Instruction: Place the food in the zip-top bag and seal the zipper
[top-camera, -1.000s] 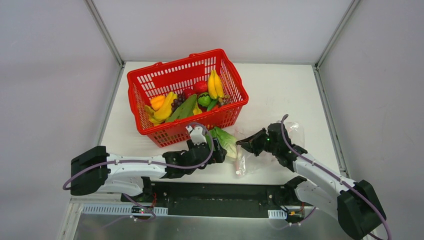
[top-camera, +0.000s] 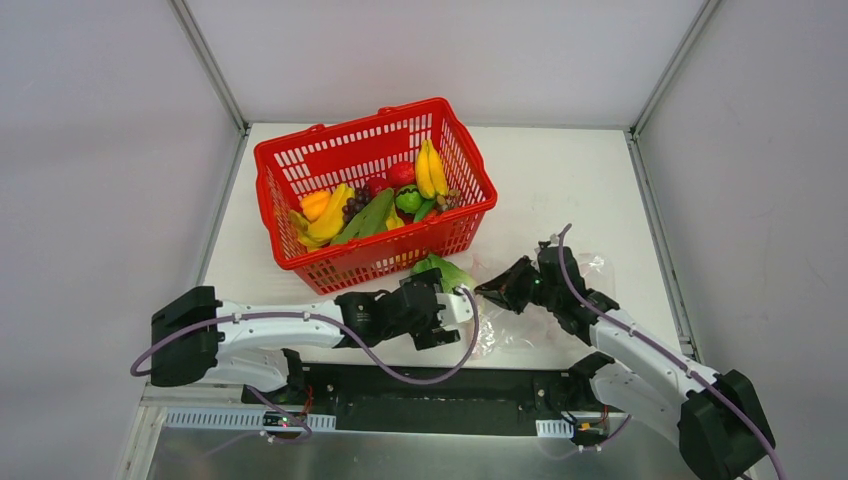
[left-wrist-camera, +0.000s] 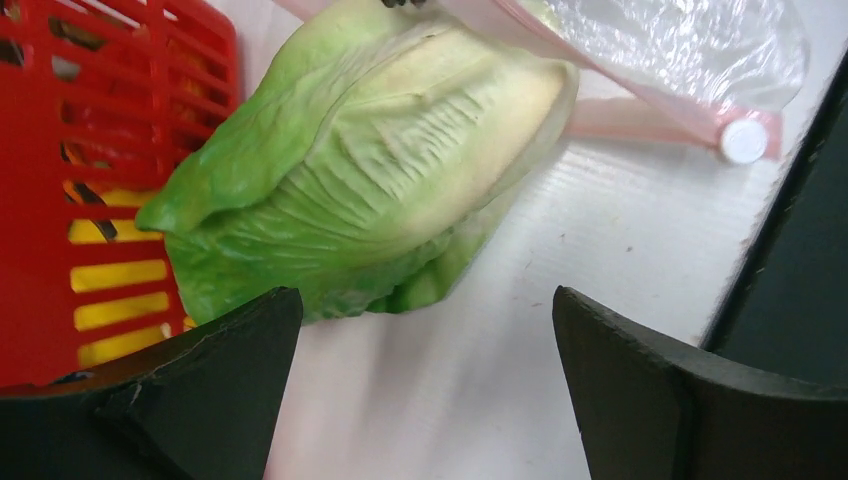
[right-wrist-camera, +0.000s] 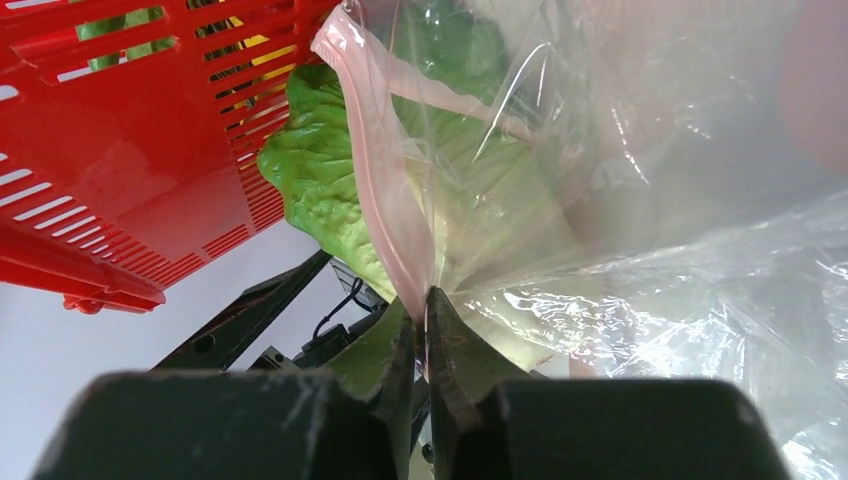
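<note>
Between the red basket and the bag lies the green lettuce (left-wrist-camera: 370, 170), its pale stem end at the bag's mouth and its leafy end outside. The clear zip top bag (right-wrist-camera: 680, 260) with a pink zipper strip (right-wrist-camera: 378, 190) spreads across the table under my right arm. My right gripper is shut on the bag's zipper edge, holding it raised. My left gripper stands open beside the lettuce, with only bare table between its fingers. In the top view the left gripper's body hides part of the lettuce. A white zipper slider (left-wrist-camera: 743, 141) shows at one end of the strip.
Right behind the lettuce stands the red basket (top-camera: 372, 260), holding bananas, a cucumber, grapes and other produce; the leaf tips reach its wall. The table (top-camera: 560, 165) is clear at the back right. A dark front rail (top-camera: 430, 400) borders the near edge.
My left gripper has turned and shifted right toward the bag's mouth, staying open. The lettuce appears in about the same place. My right gripper keeps its hold on the bag, nearly still.
</note>
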